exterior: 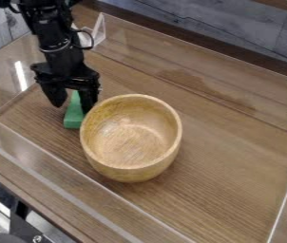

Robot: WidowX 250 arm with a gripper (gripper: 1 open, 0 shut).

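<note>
The black gripper (67, 93) hangs from the top left over a small green object (74, 115) that lies on the wooden table, just left of a large tan bowl (131, 138). The gripper's fingers point down at the green object's upper end; whether they touch it or are closed on it is not clear.
The bowl takes up the middle of the table. The table (235, 85) is bare to the right and at the front. Pale edges and cables show along the left side.
</note>
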